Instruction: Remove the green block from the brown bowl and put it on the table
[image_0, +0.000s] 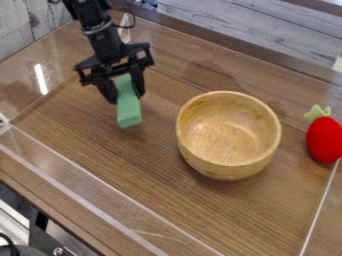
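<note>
A green block (128, 108) is held upright between the fingers of my black gripper (120, 87), which is shut around its upper part. The block is left of the brown bowl (191, 145), clear of its rim. Whether its lower end touches the wooden table (100, 160) or hangs just above it, I cannot tell. Nothing lies inside the bowl, and its whole interior shows.
To the right of the bowl lies a red strawberry-like object (323, 141) with a green top. Bare tabletop spreads in front of the block and to its left. Some dark equipment (16, 242) sits at the lower left corner.
</note>
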